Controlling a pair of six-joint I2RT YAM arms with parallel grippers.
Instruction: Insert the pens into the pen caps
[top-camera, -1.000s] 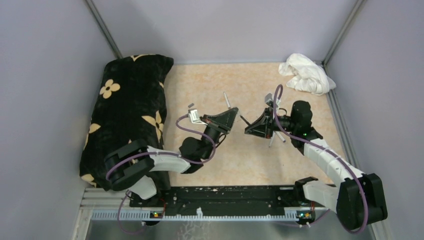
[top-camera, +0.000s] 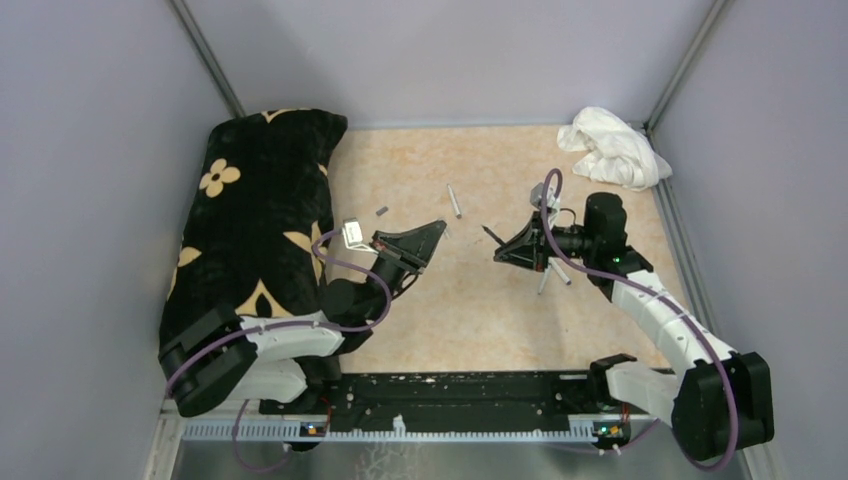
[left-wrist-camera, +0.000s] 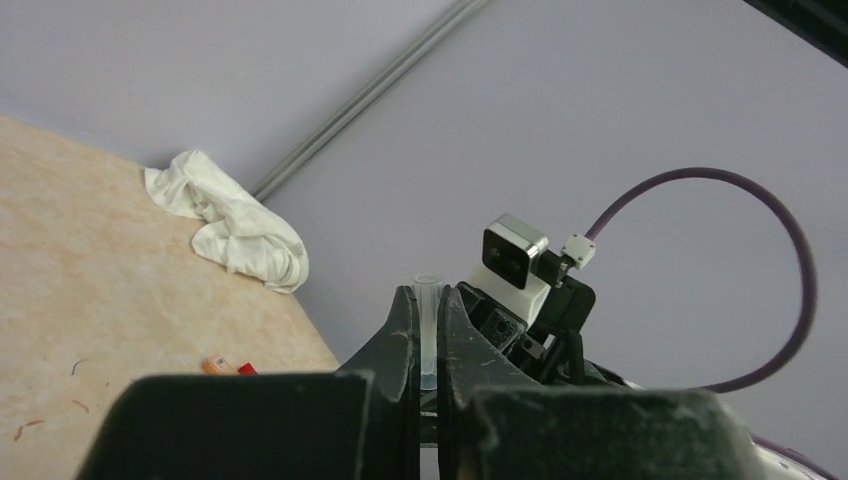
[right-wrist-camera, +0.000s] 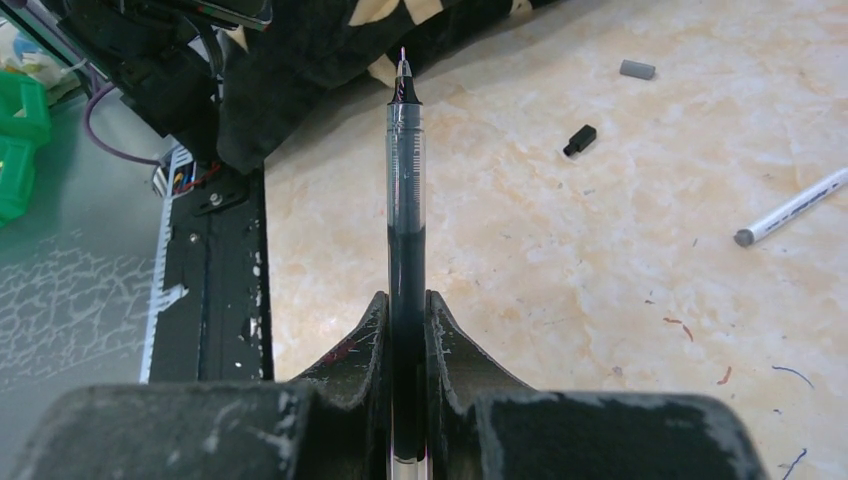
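Note:
My right gripper is shut on a dark pen (right-wrist-camera: 405, 180), held with its bare tip outward, pointing toward the left arm. My left gripper is shut on a slim, clear tube (left-wrist-camera: 428, 330), apparently a pen cap, seen upright between the fingers in the left wrist view. In the top view the left gripper (top-camera: 438, 228) hangs left of the right one, apart from the pen tip. A white pen (right-wrist-camera: 790, 208), a grey cap (right-wrist-camera: 637, 69) and a black cap (right-wrist-camera: 580, 140) lie on the table; more white pens (top-camera: 560, 273) lie under the right arm.
A black flowered cushion (top-camera: 250, 190) fills the left side. A crumpled white cloth (top-camera: 610, 150) lies at the back right. The table's front middle (top-camera: 470, 330) is clear.
My left arm has drawn back left, away from the pen, and slightly down in the top view. The right arm with the pen has moved very slightly right.

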